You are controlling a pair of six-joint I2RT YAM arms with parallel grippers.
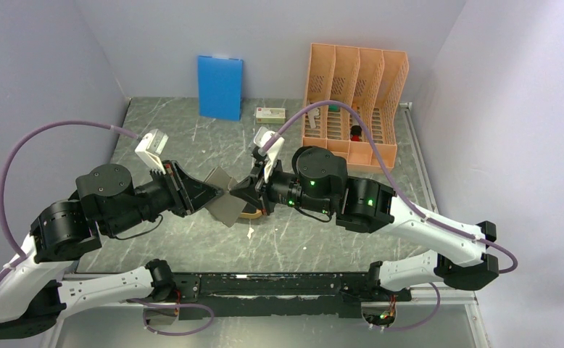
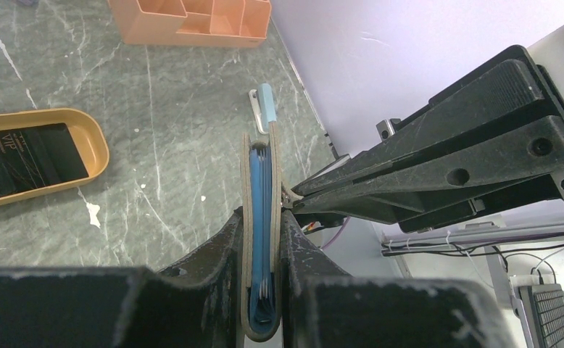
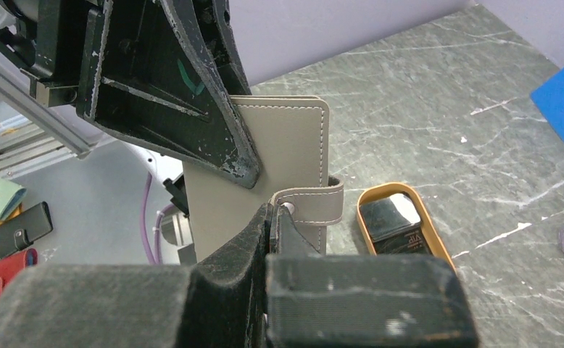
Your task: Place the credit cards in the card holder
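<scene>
A beige card holder is held up on edge, with my left gripper shut on it. In the left wrist view its open edge faces the camera, showing blue sleeves between the two covers. My right gripper is shut, its tips touching or very near the snap strap; whether the strap's edge is pinched cannot be told. Black cards lie in a small tan tray on the table below.
At the back right stands an orange divided rack. A blue board and a small box are at the back. Bare grey tabletop surrounds the tray. Other coloured holders appear at left in the right wrist view.
</scene>
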